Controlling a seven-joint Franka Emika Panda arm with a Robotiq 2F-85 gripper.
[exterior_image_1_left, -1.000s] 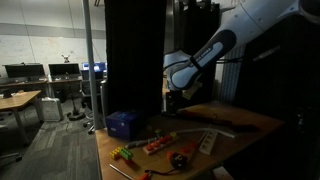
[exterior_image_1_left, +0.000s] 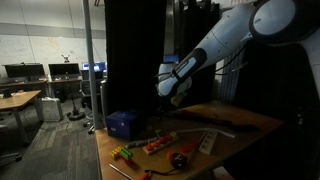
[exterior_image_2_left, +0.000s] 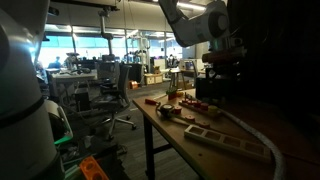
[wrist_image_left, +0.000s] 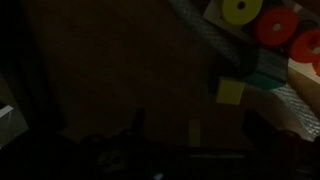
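My gripper stands open in the dark wrist view, one finger (wrist_image_left: 137, 124) at the left and the other at the right. Between and below them a thin yellowish strip (wrist_image_left: 195, 132) shows faintly on the table; what it is I cannot tell. Just ahead of the right finger lies a small block with a yellow face (wrist_image_left: 230, 92) and a dark green part (wrist_image_left: 265, 68). A yellow disc (wrist_image_left: 240, 10) and a red disc (wrist_image_left: 274, 26) sit on a pale base at the top right. In exterior view 1 the gripper hangs above the table's back part.
A blue box (exterior_image_1_left: 125, 124) stands at the table's back left corner. Several small things, including a green-yellow piece (exterior_image_1_left: 122, 153) and a pale holed bar (exterior_image_1_left: 208, 142), cover the front. A long pale curved strip (exterior_image_2_left: 262, 135) runs along one side of the table.
In exterior view 1 the arm has swung to the left and its wrist now sits a little lower. The things on the table look unmoved.
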